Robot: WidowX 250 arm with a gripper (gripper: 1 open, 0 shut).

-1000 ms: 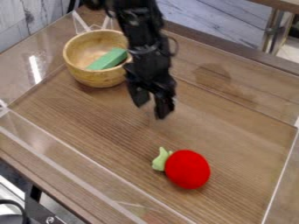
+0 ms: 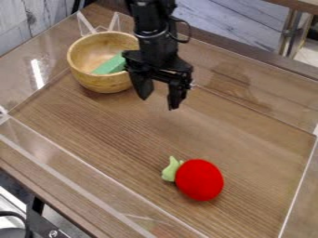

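Note:
My black gripper (image 2: 161, 92) hangs over the table just right of a yellow bowl (image 2: 92, 61), its fingers pointing down and apart, open, with nothing seen between them. A green item (image 2: 110, 65) lies inside the bowl, partly behind the arm. A red round object with a small green top (image 2: 199, 179) lies on the wooden table (image 2: 87, 139) at the lower right, well apart from the gripper.
The middle, left and right of the table are clear. A wooden ledge (image 2: 295, 9) juts in at the top right corner, and a dark cable shows at the bottom left edge.
The gripper has moved up slightly from lower over the table since about a second ago. The bowl and red object have not visibly moved.

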